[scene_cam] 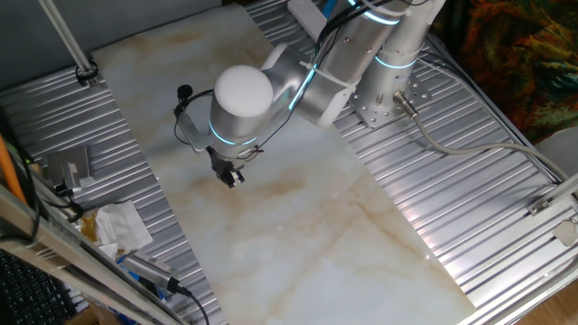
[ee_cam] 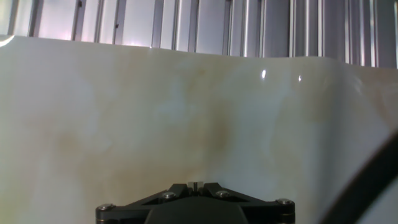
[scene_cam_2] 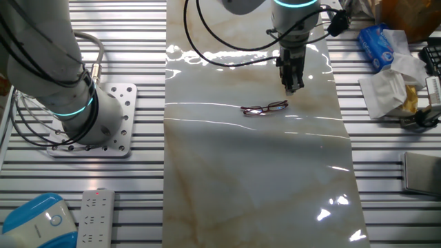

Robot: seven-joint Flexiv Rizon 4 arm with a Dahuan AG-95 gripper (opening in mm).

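In exterior view 2, a pair of dark reddish-framed glasses lies on the glossy marble-patterned sheet. My gripper points down just to the right of the glasses and towards the back, apart from them. Its black fingertips meet in the wrist view, so the gripper is shut, with nothing seen between them. Over the sheet in exterior view 1 hangs the same gripper. Exterior view 1 shows the glasses only in part, beside the gripper, and the wrist view doesn't show them.
White tissue and a blue packet lie beyond the sheet's right edge, near a grey box. A power strip sits at the front left. Much of the sheet is bare.
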